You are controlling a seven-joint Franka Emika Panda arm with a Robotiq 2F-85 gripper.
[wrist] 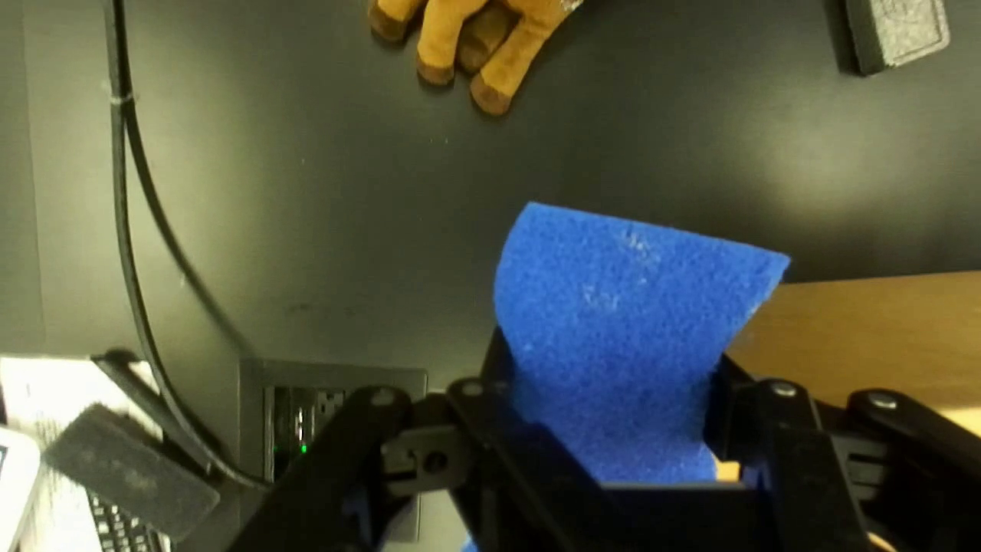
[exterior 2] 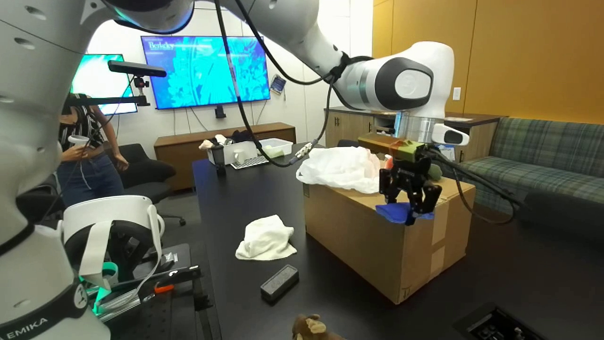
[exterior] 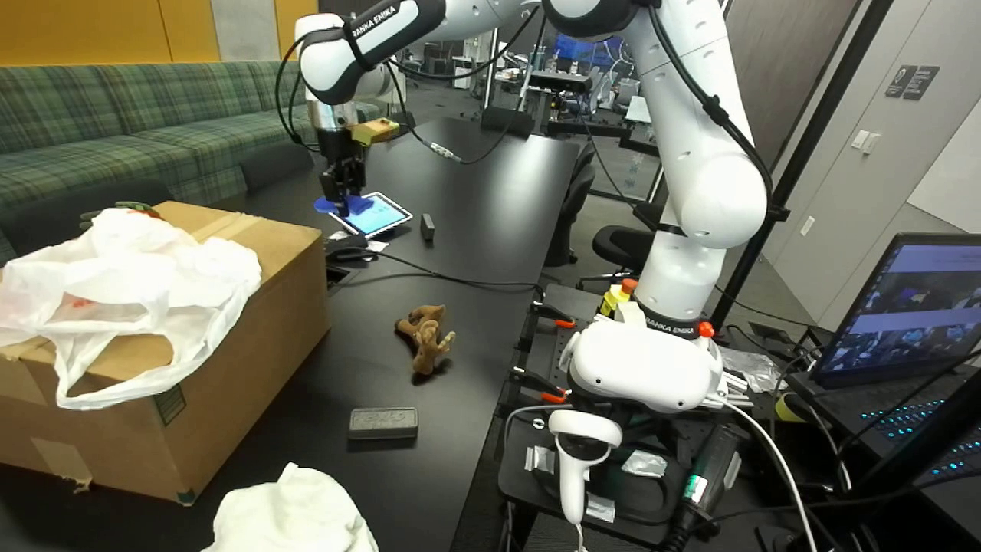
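Note:
A blue felt-like piece (wrist: 625,322) fills the space between the fingers in the wrist view, and my gripper is shut on it. Exterior view 2 has the gripper (exterior 2: 408,207) beside the near end of the cardboard box (exterior 2: 362,243), with the blue piece (exterior 2: 396,212) sticking out on both sides of the fingers. Seen from exterior view 1, the gripper (exterior: 345,198) hangs past the box's far end, with the blue piece (exterior: 333,204) appearing just in front of the tablet (exterior: 377,215). How high it hangs is hard to judge.
On the black table lie a brown plush toy (exterior: 425,337), a grey eraser (exterior: 383,423), a white cloth (exterior: 292,515) and a small dark block (exterior: 428,227). A white plastic bag (exterior: 138,285) covers part of the box top. A black cable (exterior: 432,273) crosses the table.

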